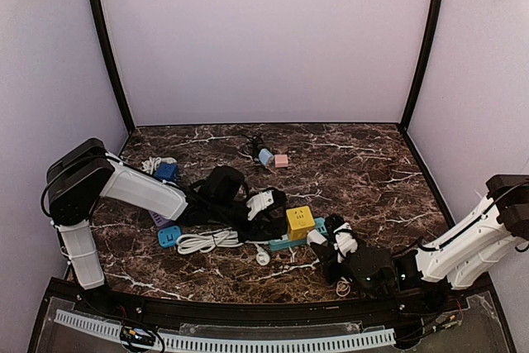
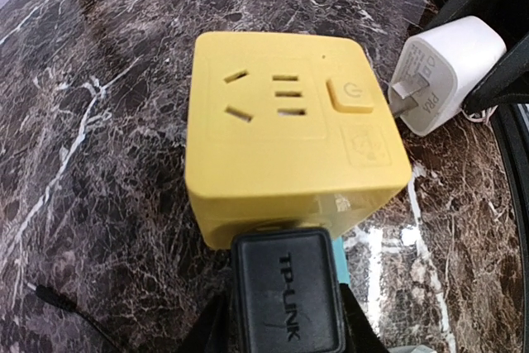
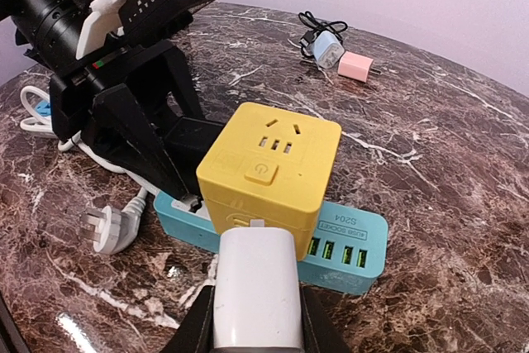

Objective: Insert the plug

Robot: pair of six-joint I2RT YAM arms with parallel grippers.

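A yellow cube socket (image 1: 299, 222) (image 2: 293, 121) (image 3: 269, 159) stands at the teal power strip (image 3: 351, 237). My right gripper (image 1: 326, 245) is shut on a white plug (image 2: 446, 72) (image 3: 256, 287), its prongs at the cube's side facing it; how deep they sit cannot be told. My left gripper (image 1: 269, 221) is at the cube's left side, beside a black TP-LINK adapter (image 2: 287, 287); whether its fingers hold it is unclear.
A white three-pin plug (image 3: 111, 229) and coiled cable (image 1: 207, 240) lie in front of the left arm. Pink (image 3: 355, 67) and light blue (image 3: 328, 50) adapters lie at the back. The table's back right is clear.
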